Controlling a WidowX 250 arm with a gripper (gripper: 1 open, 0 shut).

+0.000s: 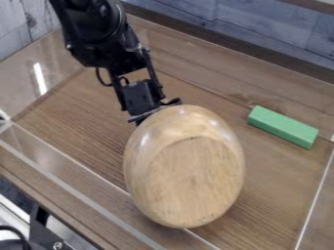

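Observation:
A large, pale wooden bowl (185,171) lies upside down on the wooden table in the lower middle. My black gripper (148,109) reaches down from the upper left to the bowl's far rim, its lower end partly hidden behind it. I cannot make out what, if anything, is between its fingers; it looks shut.
A green block (282,126) lies on the right of the table. Grey walls stand along the back. The table is bare to the left of the bowl and at the back.

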